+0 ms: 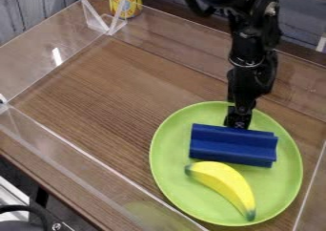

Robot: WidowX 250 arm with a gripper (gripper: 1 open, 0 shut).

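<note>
My gripper [239, 109] is open, its dark fingertips low at the back rim of a green plate [178, 178], just behind a blue rectangular block [232, 146]. The block lies across the plate, and a yellow banana [223, 185] lies in front of it. Whether the fingertips touch the block is hard to tell.
The bare wooden table [109, 106] is clear to the left of the plate. A can [124, 3] stands at the back left corner. Clear edging runs along the table's left side.
</note>
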